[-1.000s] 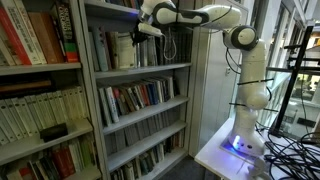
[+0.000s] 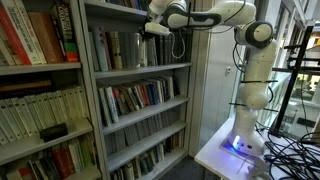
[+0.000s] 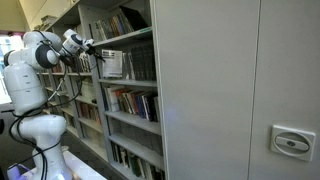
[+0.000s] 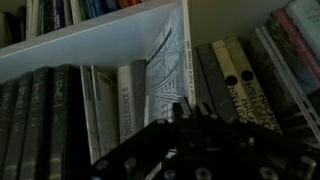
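Observation:
A pale book with a finely patterned cover (image 4: 166,62) projects from the row in the wrist view, its light edge facing me. My gripper is shut on the lower part of this book; the dark fingers are hard to make out against the shadow. In exterior view 1 the gripper (image 2: 153,29) is high at the upper shelf, beside a pale book (image 2: 131,50). Exterior view 2 shows the gripper (image 3: 86,46) near the top of the bookcase, with a whitish book (image 3: 112,64) on its right.
Dark bound volumes (image 4: 38,120) stand left of the pale book, and yellowish books (image 4: 248,83) lean on its right. A shelf board (image 4: 85,38) runs just above. Lower shelves hold more books (image 2: 145,95). The white table (image 2: 222,157) by the arm's base has bare room.
The arm has shifted to the right in exterior view 1, its elbow most clearly. My gripper has moved slightly right, still high at the upper shelf.

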